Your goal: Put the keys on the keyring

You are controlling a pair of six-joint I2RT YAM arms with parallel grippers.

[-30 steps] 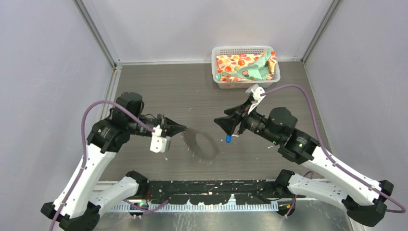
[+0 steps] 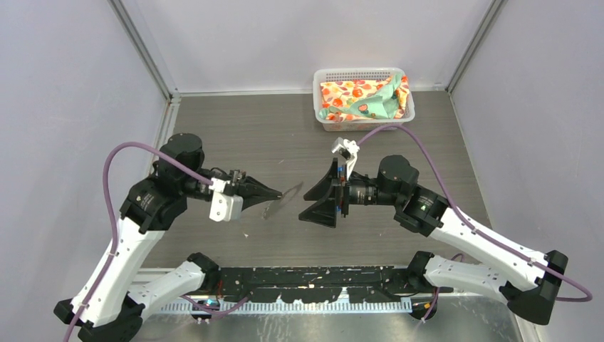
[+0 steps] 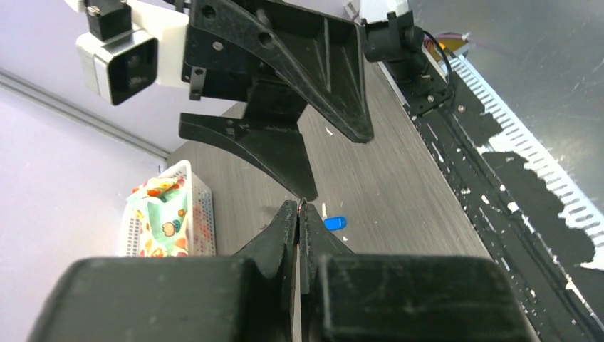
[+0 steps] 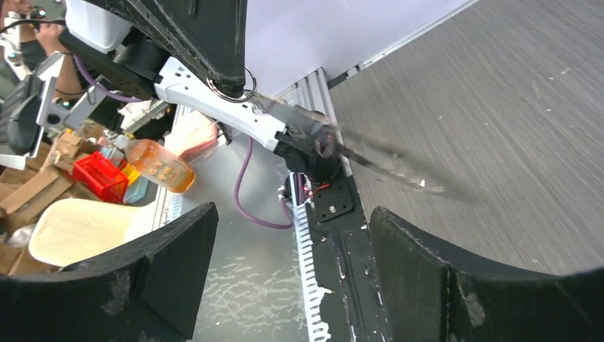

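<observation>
A steel keyring [image 4: 231, 92] is pinched at the tips of my left gripper [image 2: 278, 197], which is shut on it. Blurred metal keys [image 4: 384, 167] hang and swing from it, a streak in the top view. My right gripper [image 2: 308, 205] faces it from close by with open fingers and nothing between them. A blue object [image 3: 335, 222], with a small pale piece beside it, lies on the table in the left wrist view, behind the right gripper's fingers.
A white basket [image 2: 319, 100] with patterned cloth stands at the back right. The wooden table [image 2: 242, 128] is otherwise mostly clear, with a few small scraps. Black rails run along the front edge.
My right gripper has moved left, toward the left one, and turned to face it. My left gripper has shifted slightly. The hanging keys swing in a changing blur.
</observation>
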